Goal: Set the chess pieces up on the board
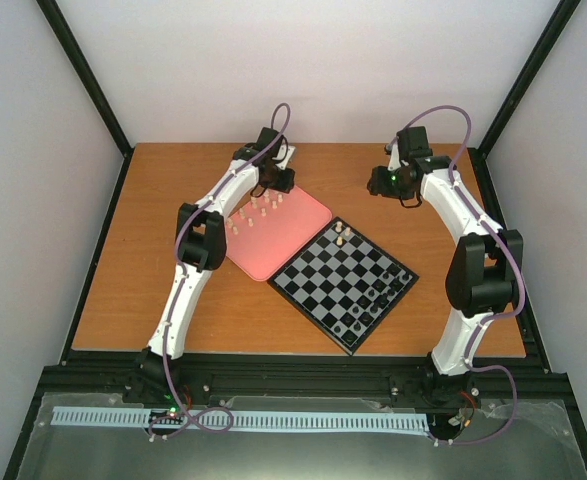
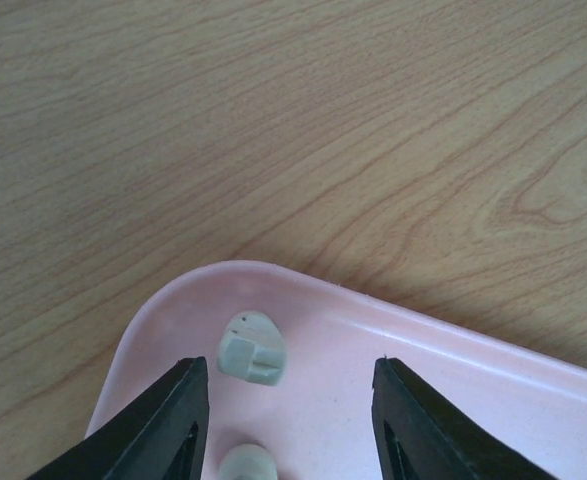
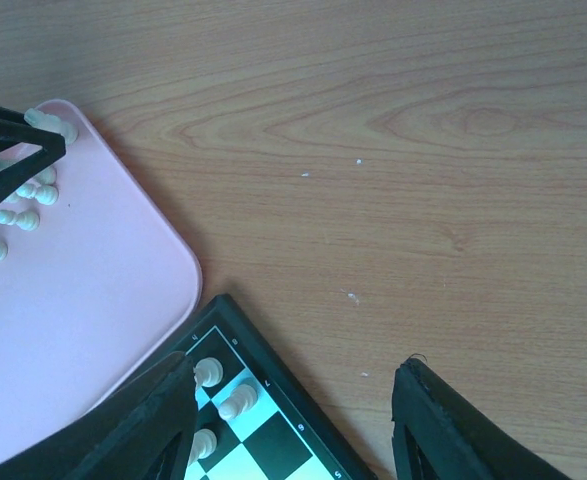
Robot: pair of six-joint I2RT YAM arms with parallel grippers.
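Observation:
Over the far corner of the pink tray [image 1: 291,232], my left gripper is open with nothing held. A white chess piece with a notched top [image 2: 253,348] stands in that corner, nearer the left finger, and part of another white piece [image 2: 248,464] shows below it. Several white pieces [image 1: 251,222] stand in the tray. The chessboard [image 1: 318,273] has three white pieces [image 1: 339,227] at its far corner and several black pieces [image 1: 376,292] along its right side. My right gripper is open and empty above bare table, right of the board.
The tray's near edge meets the board's left corner. Bare wooden table [image 1: 373,215] lies between the board and the right arm, and to the left of the tray. The tray's right part is empty.

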